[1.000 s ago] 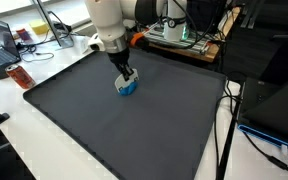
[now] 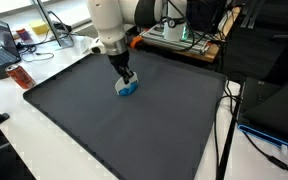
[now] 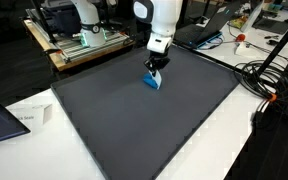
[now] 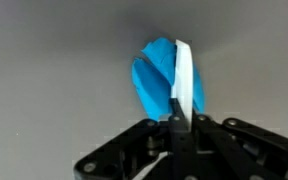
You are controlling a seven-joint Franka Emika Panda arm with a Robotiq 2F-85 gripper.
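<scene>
A small blue-and-white thing [image 2: 127, 88], apparently cloth, rests on the dark table mat toward its far side. In the wrist view its blue part [image 4: 156, 90] spreads out in folds, and a narrow white strip [image 4: 183, 75] stands up from it. That strip runs to between the fingertips of my gripper, which looks shut on it. Exterior view 2 has the white part raised beneath the gripper [image 3: 157, 66], with the blue part [image 3: 150, 80] low on the mat. The fingers hide some of the cloth.
The dark mat [image 2: 114, 120] is bare around the cloth. A red-and-white can [image 2: 20, 76] stands off its left corner in exterior view 1. Cables [image 3: 264, 78] lie beside the mat in exterior view 2.
The gripper has come down slightly over the cloth. Less of the white part shows in exterior view 1 than before; the blue part stays in about the same place.
</scene>
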